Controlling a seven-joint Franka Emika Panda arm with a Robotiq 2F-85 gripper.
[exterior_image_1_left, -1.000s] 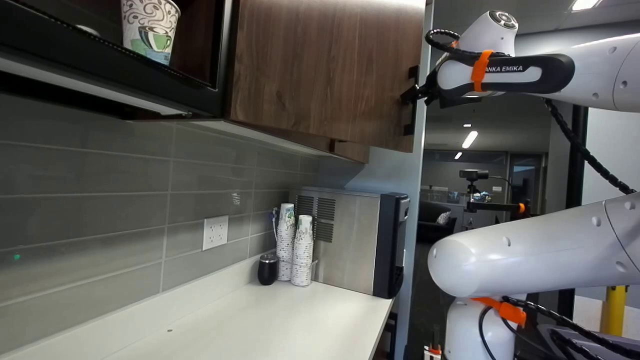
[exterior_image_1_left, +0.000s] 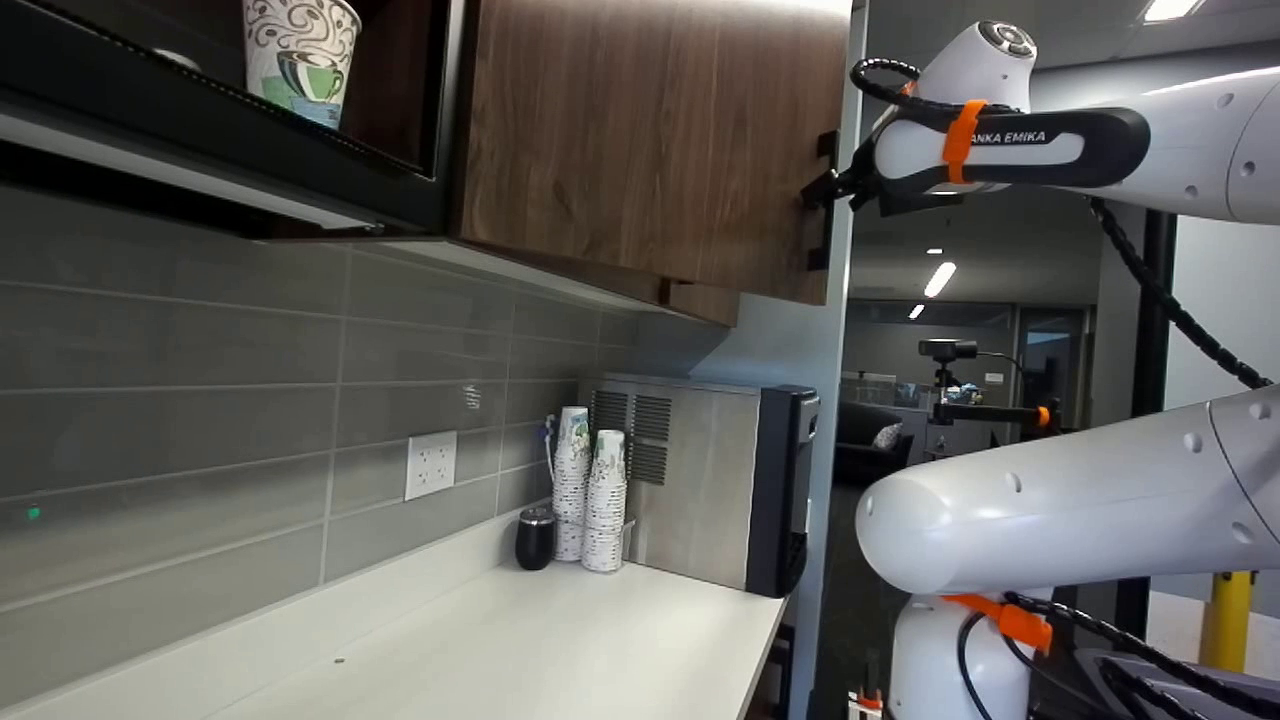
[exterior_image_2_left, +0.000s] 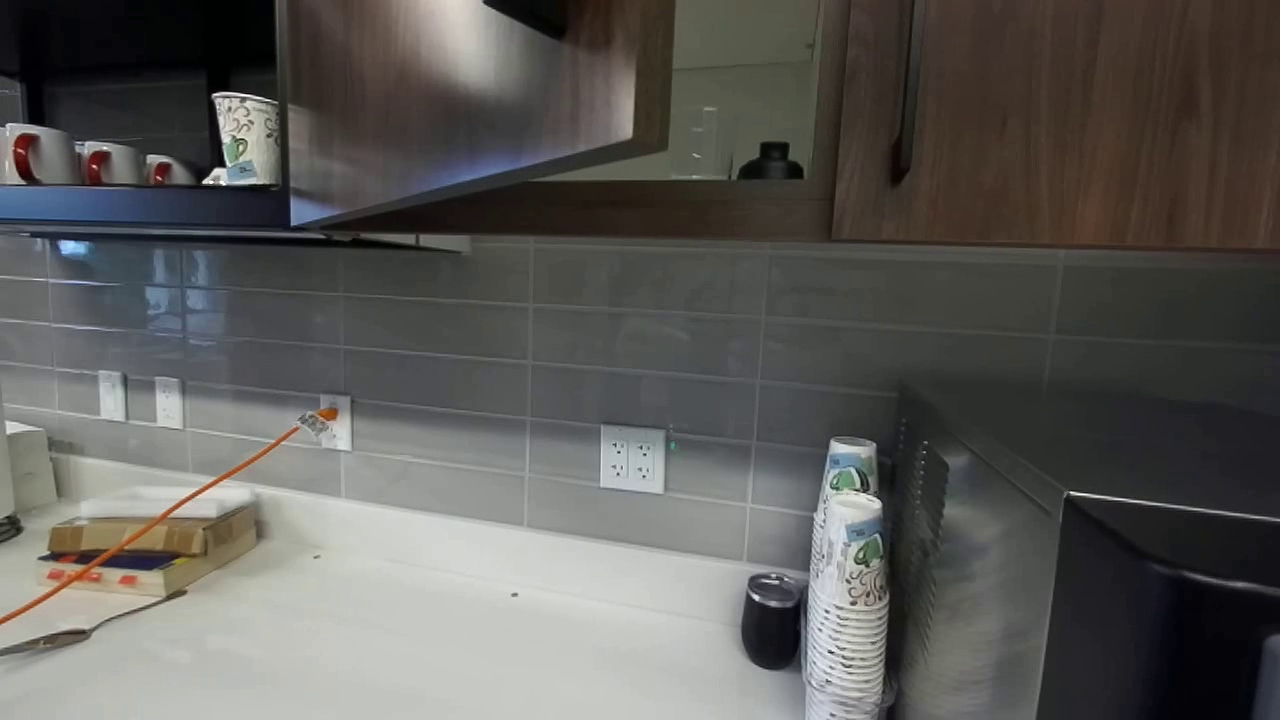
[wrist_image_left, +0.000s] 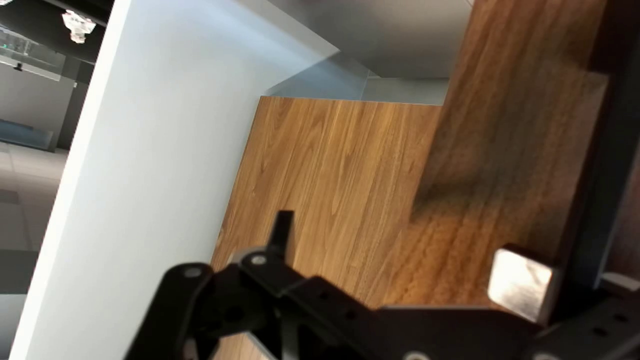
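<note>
A brown wood cabinet door (exterior_image_1_left: 648, 144) stands swung partly open in exterior view 1. My gripper (exterior_image_1_left: 828, 190) is at the black handle on the door's outer edge. In exterior view 2 the same door (exterior_image_2_left: 456, 108) juts out, with the cabinet's opening showing to its right. The wrist view has the gripper with its fingers wide apart and only wood grain visible between them. One finger pad (wrist_image_left: 522, 283) lies close beside the black handle bar (wrist_image_left: 603, 180); whether they touch, I cannot tell.
Below, on the white counter (exterior_image_1_left: 516, 648), stand stacked paper cups (exterior_image_1_left: 603, 510), a black tumbler (exterior_image_1_left: 535, 539) and a steel machine (exterior_image_1_left: 696, 480). A pale panel (wrist_image_left: 162, 132) runs along the gripper's left. Mugs (exterior_image_2_left: 110, 163) sit on the open shelf. The counter's middle is clear.
</note>
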